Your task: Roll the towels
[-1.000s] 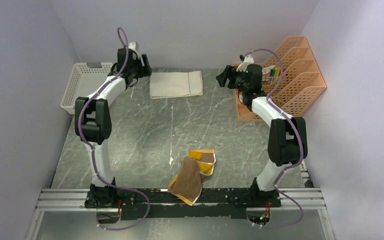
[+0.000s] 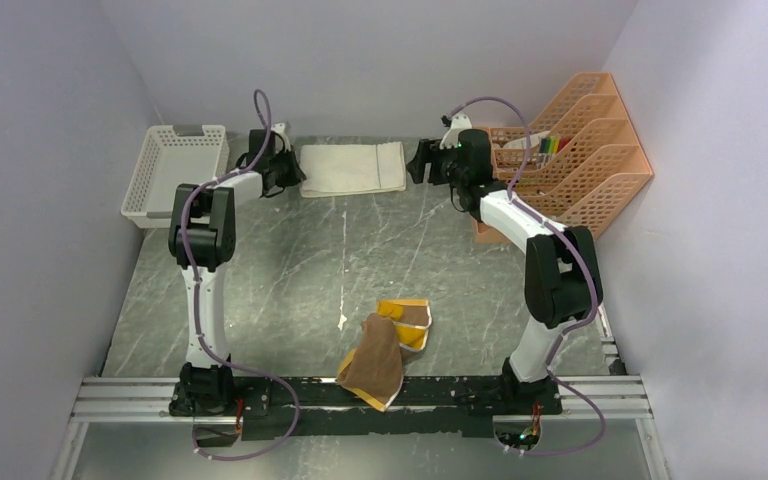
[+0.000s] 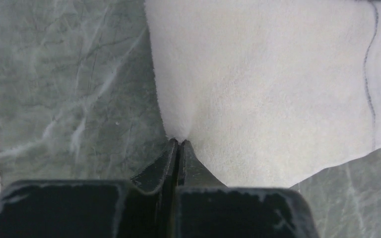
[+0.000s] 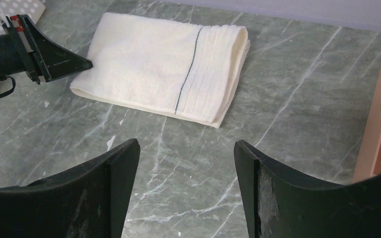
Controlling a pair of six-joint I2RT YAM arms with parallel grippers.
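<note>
A folded white towel [image 2: 345,170] lies flat at the back middle of the table. My left gripper is shut on its left edge, pinching a bit of the cloth between the tips. In the right wrist view the towel [image 4: 158,64] shows a dark stripe, with folded layers at its right edge. My right gripper [image 2: 420,165] stands open a little right of the towel, its fingers [image 4: 121,171] wide apart and empty. At the front edge lies a crumpled brown and yellow towel [image 2: 375,360].
An empty white basket [image 2: 145,170] stands at the back left, close beside my left arm. An orange rack [image 2: 605,165] fills the back right, behind my right gripper. The middle of the table is bare.
My left gripper has come down and forward to the white towel's left edge and gone from open to shut. The right gripper has moved left toward the towel, still open.
</note>
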